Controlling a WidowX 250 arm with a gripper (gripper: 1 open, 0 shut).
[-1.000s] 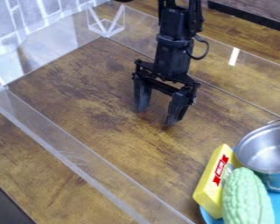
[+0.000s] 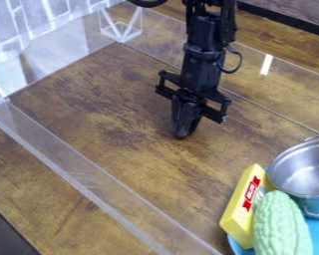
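Observation:
My black gripper (image 2: 185,122) stands low over the middle of the wooden table (image 2: 89,139), its fingertips at or just above the bare surface. The fingers are drawn together and shut, with nothing visible between them.
At the lower right are a metal pot (image 2: 303,179), a yellow box (image 2: 242,207) with a red label and a pale green corn-like item (image 2: 282,231) on a blue surface. Clear strips border the table at left and back. The left and middle of the table are clear.
The two fingers, spread apart a second ago, have come together. The arm stays at about the same spot.

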